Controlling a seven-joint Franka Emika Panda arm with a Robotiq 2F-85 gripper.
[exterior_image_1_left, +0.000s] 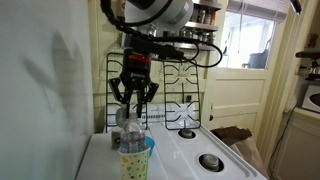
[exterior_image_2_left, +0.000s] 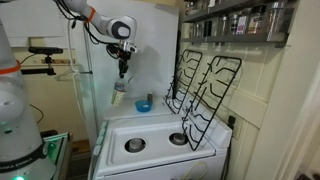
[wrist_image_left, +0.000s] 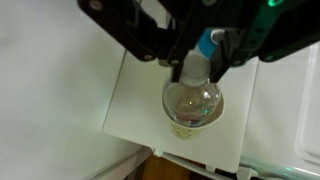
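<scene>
A clear bottle (exterior_image_1_left: 132, 136) hangs upright below my gripper (exterior_image_1_left: 133, 103), which is shut on its top end. The bottle's lower part sits inside a pale cup (exterior_image_1_left: 133, 166) with a yellowish dotted pattern. In the wrist view a whitish cap (wrist_image_left: 195, 68) shows between the dark fingers, with the clear bottle body (wrist_image_left: 192, 101) below it and the cup's rim around it. Exterior view 2 shows the cup (exterior_image_2_left: 116, 99) small, near the counter's left end; whether it rests on the surface, I cannot tell.
A blue bowl (exterior_image_1_left: 149, 144) stands close beside the cup. The white stovetop (exterior_image_2_left: 160, 140) with round burners lies to the right, and black wire racks (exterior_image_1_left: 182, 92) stand behind. A pale wall (exterior_image_1_left: 40, 90) bounds the left side.
</scene>
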